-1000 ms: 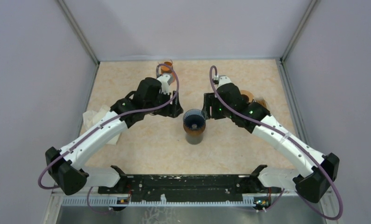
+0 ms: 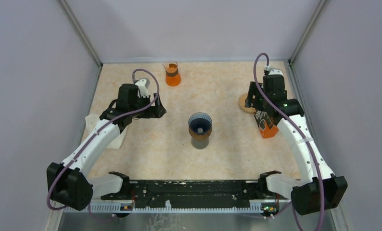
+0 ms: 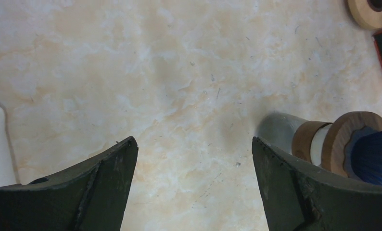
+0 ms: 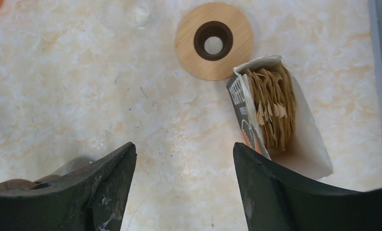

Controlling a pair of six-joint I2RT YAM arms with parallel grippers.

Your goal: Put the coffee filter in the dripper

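Observation:
The blue ribbed dripper (image 2: 200, 119) sits atop a brown-collared glass vessel (image 2: 200, 143) in mid-table; no paper filter can be made out inside it. Brown paper filters (image 4: 272, 106) stand packed in an open-topped box (image 4: 247, 115) at the right, black and orange outside. My right gripper is open above the table, its right finger overlapping the box's near end in the right wrist view. Nothing lies between its fingers. My left gripper also stands open and empty, over bare table to the left of the dripper.
A wooden ring-shaped piece (image 4: 186, 43) lies beside the filter box. At the back stands an orange container (image 2: 172, 77). White cloth or paper (image 2: 117, 140) lies at the left, partly under the left arm. The table's front middle is clear.
Both grippers have moved apart from beside the dripper: the left one leftward, the right one rightward to near the filter box. The dripper has stayed in place.

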